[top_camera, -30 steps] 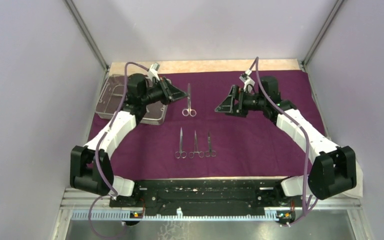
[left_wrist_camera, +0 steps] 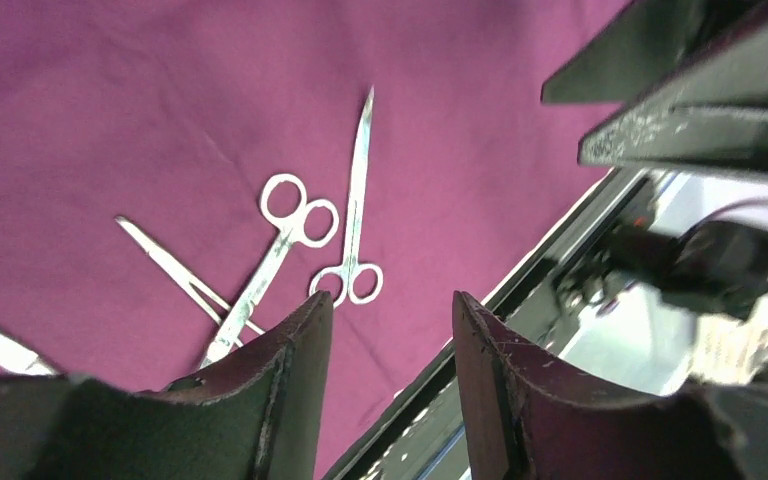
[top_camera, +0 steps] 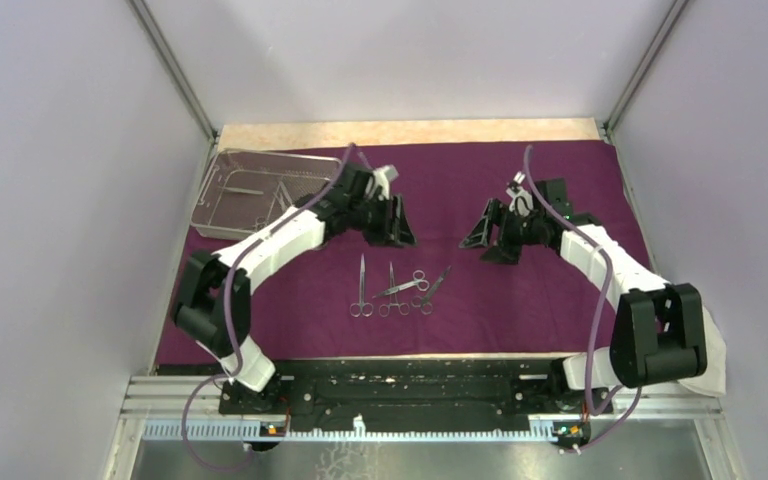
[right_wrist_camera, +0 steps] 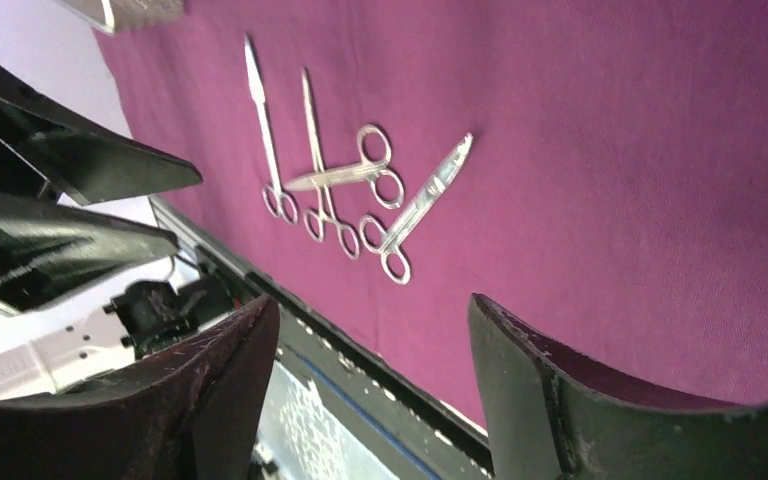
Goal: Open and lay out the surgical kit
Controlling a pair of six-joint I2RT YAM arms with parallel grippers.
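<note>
Several steel scissor-like instruments lie on the purple cloth (top_camera: 520, 310) at front centre: one upright on the left (top_camera: 362, 285), a middle one (top_camera: 392, 300) with another (top_camera: 406, 286) lying crosswise on it, and a slanted one (top_camera: 437, 287) on the right. My left gripper (top_camera: 395, 240) is open above and behind them, nothing between its fingers. My right gripper (top_camera: 475, 240) is also apart-fingered with nothing between, right of and behind the pile.
The metal tray (top_camera: 222, 215) with more instruments sits back left, partly behind the left arm. The cloth's right side and back middle are clear.
The instrument that was near my left gripper at back centre now lies across the middle one; the rightmost is now slanted. Both grippers have moved toward the front, the right also rightward.
</note>
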